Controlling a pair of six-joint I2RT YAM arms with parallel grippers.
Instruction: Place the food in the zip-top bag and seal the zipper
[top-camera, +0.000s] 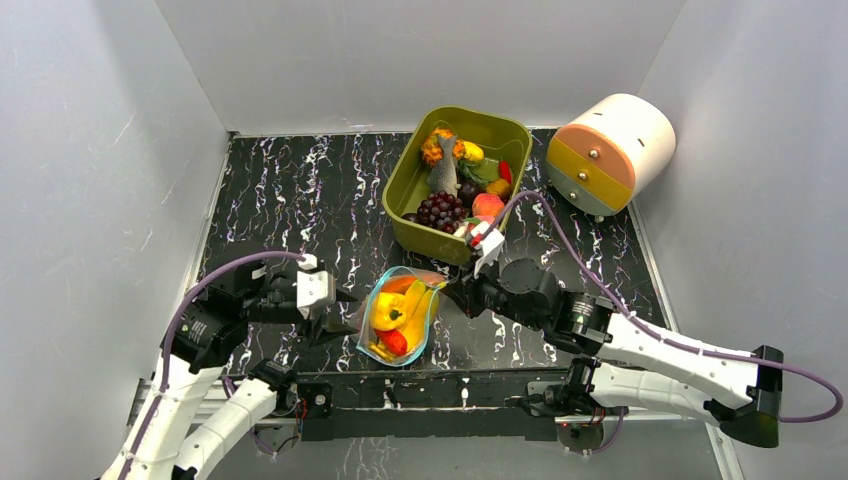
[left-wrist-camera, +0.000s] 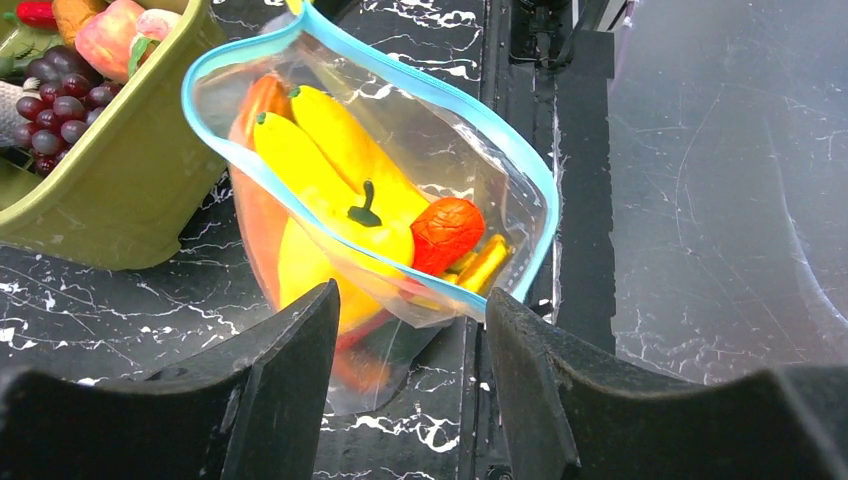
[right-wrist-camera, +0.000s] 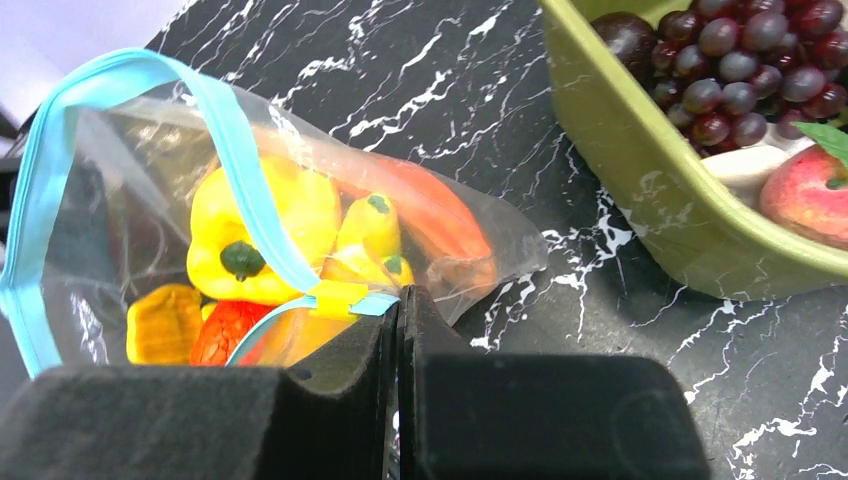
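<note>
A clear zip top bag (top-camera: 363, 352) with a blue zipper rim stands between my arms, its mouth wide. Inside it are a yellow pepper (top-camera: 388, 311), a red food piece (left-wrist-camera: 448, 235), bananas (left-wrist-camera: 350, 150) and an orange carrot-like piece (right-wrist-camera: 430, 215). My right gripper is shut at the bag's rim, on the corner by the yellow slider (right-wrist-camera: 338, 299). At the bag's left, my left gripper is part open, its fingertips apart just short of the blue rim, with nothing gripped.
Behind the bag stands a green bin (top-camera: 408, 232) with grapes (top-camera: 441, 211), a fish, peaches and other food. A rounded drawer box (top-camera: 612, 150) is at the back right. Clear marble table (top-camera: 290, 190) lies at the back left.
</note>
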